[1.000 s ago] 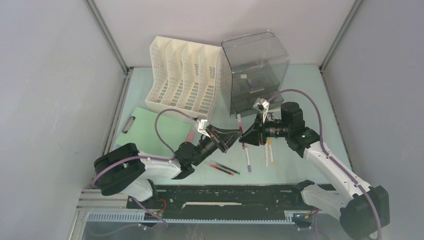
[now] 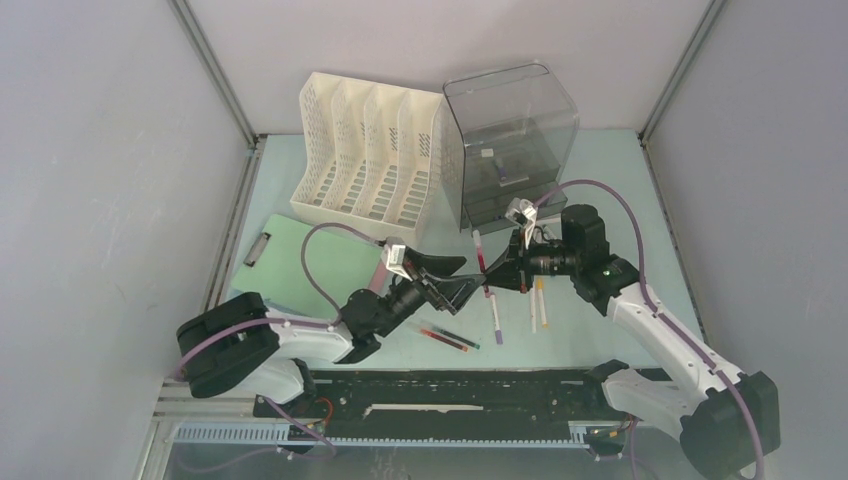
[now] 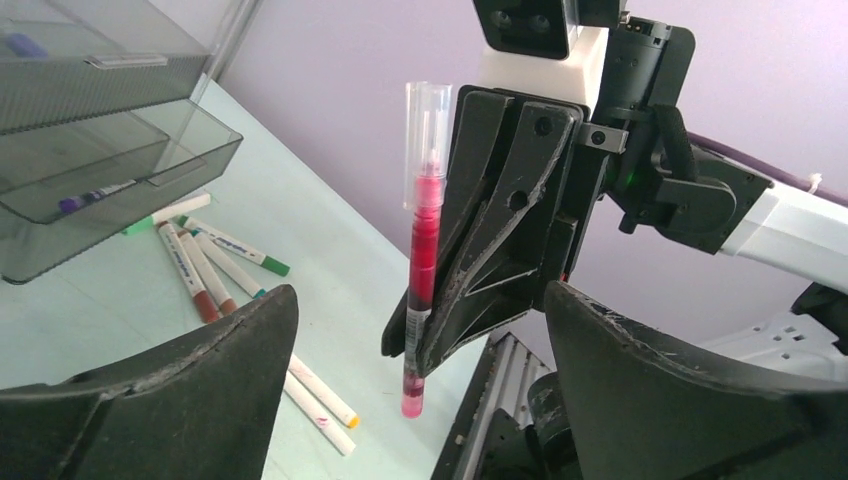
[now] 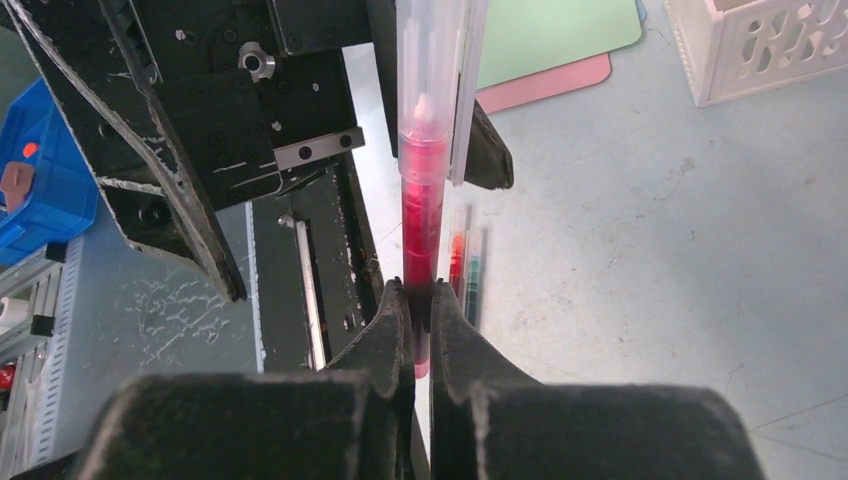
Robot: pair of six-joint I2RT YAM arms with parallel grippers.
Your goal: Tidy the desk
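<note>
A pink-red pen [image 3: 425, 250] with a clear cap stands upright in my right gripper, which is shut on its lower barrel. In the right wrist view the pen [image 4: 422, 200] rises above the fingertips, cap at the top. My left gripper is wide open at the pen's side, nothing between its own fingers; its fingers [image 3: 190, 390] stand clear of the pen. From above, the left gripper [image 2: 465, 290] faces the right gripper [image 2: 500, 275]. An orange-tipped pen [image 2: 443, 340] and a teal pen [image 2: 457, 335] lie on the desk.
Several markers [image 3: 205, 265] lie beside the clear drawer organizer [image 2: 510, 140]. A cream file rack [image 2: 370, 150] stands at the back, with a green clipboard [image 2: 315, 265] at left. Open desk [image 4: 640, 260] shows right of the pen in the right wrist view.
My left gripper has opened, let go of the pen and drawn back to the left.
</note>
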